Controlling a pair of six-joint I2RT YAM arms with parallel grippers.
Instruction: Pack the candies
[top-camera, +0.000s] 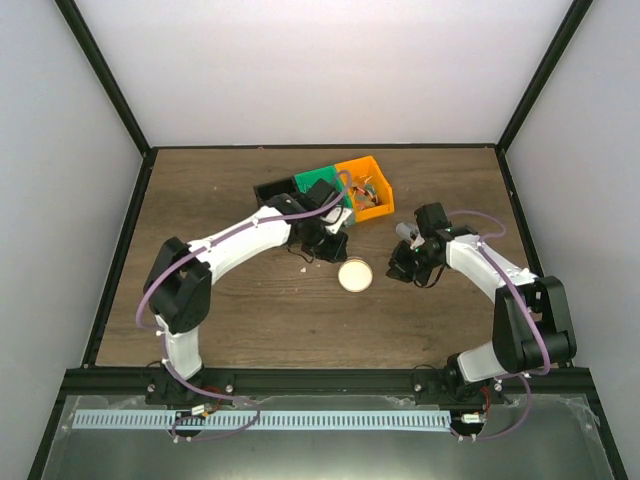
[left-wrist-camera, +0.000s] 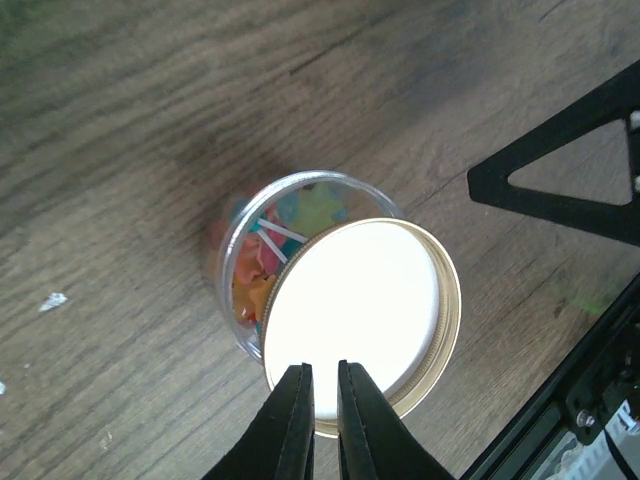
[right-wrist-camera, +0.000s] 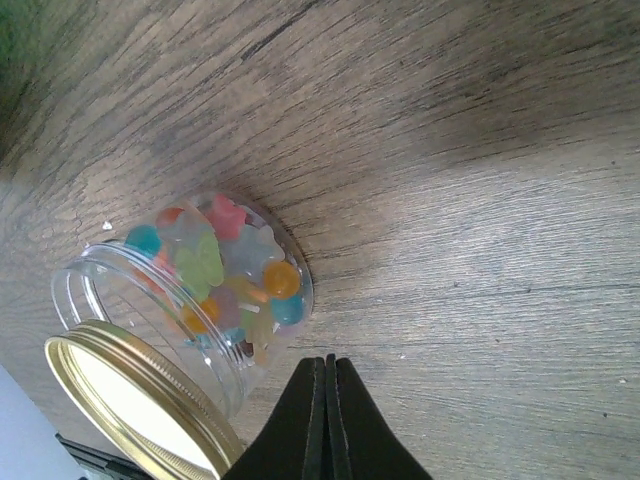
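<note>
A clear round jar (right-wrist-camera: 175, 290) stands upright on the wooden table, its lower part full of colourful candies (right-wrist-camera: 225, 255). On its mouth sits a white lid with a gold rim (top-camera: 355, 275). My left gripper (top-camera: 341, 258) hovers by the far side of the lid. In its wrist view, the left fingers (left-wrist-camera: 290, 415) are close together, a narrow gap between them over the lid's edge; no held object shows there. My right gripper is shut and empty, a little to the right of the jar.
Black (top-camera: 272, 191), green (top-camera: 309, 178) and orange (top-camera: 373, 165) bins stand at the back; the left arm partly covers the first two. Small pieces lie in the orange one. A pale scrap (left-wrist-camera: 53, 301) is on the table. The front of the table is clear.
</note>
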